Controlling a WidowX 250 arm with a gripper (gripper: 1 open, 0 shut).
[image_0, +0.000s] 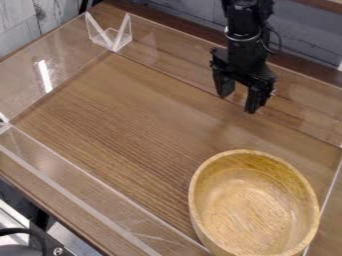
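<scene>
The black robot arm (245, 48) reaches down from the back right. Its gripper (243, 90) is low over the wooden table (120, 110), its dark fingers apart; whether anything small lies between them is too small to tell.
A large cream oval bowl (253, 210) fills the lower right. A white wire-like holder (110, 32) stands at the back left. The middle and left of the table are clear, and a black cable lies at the lower left corner.
</scene>
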